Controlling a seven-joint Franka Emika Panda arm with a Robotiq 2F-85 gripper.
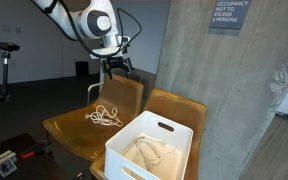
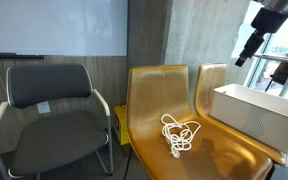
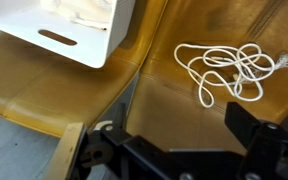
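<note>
A tangled white rope [image 1: 104, 117] lies on the seat of the left brown chair, its loops and frayed end clear in the wrist view [image 3: 229, 68]. My gripper [image 1: 117, 72] hangs above that chair, well over the seat. Its fingers are spread wide in the wrist view [image 3: 162, 135], with nothing between them, so it is open. The white box [image 2: 256, 118] stands on the neighbouring chair. Inside it, a whitish rope or cloth-like thing [image 1: 149, 152] lies loosely on the bottom; its exact kind is hard to tell.
The brown chair [image 2: 149, 90] with the rope has a tall backrest behind the seat. A dark chair [image 2: 54, 115] stands apart to its left in exterior view 2. A concrete wall [image 1: 224, 80] rises behind. Bare seat surrounds the rope.
</note>
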